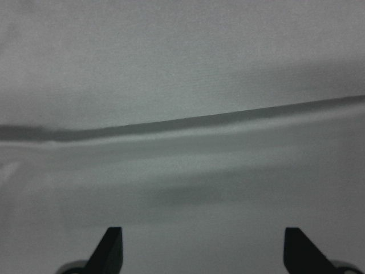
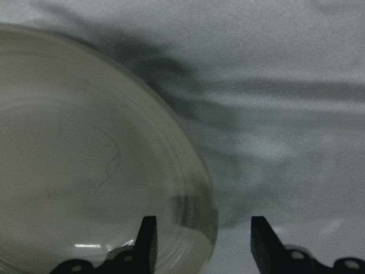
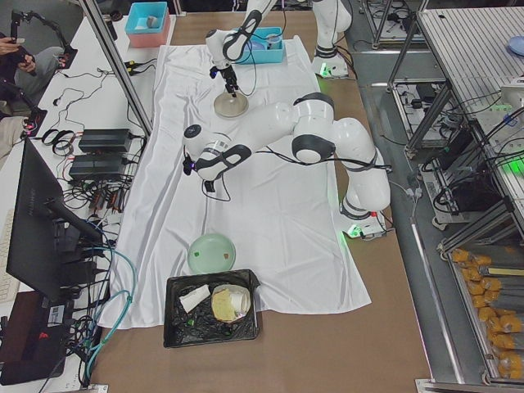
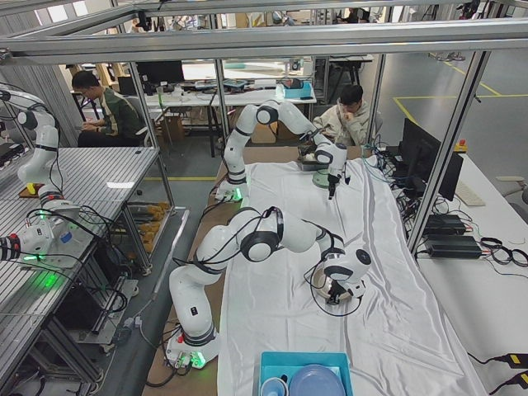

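A beige plate (image 3: pixel 231 105) (image 2: pixel 97 148) lies on the white cloth. My right gripper (image 3: pixel 232 90) stands open over its rim, one finger over the plate and the other over cloth. My left gripper (image 3: pixel 199 180) is open above bare, creased cloth, with nothing between its fingers. A pale green plate (image 3: pixel 211 254) lies farther along the cloth, toward the bottom of the camera left view.
A black lined tray (image 3: pixel 173 319) with dishes and a pale piece stands at one end. A blue bin (image 4: pixel 264 371) with a plate and cup stands at the other. The cloth between my left gripper and the green plate is clear.
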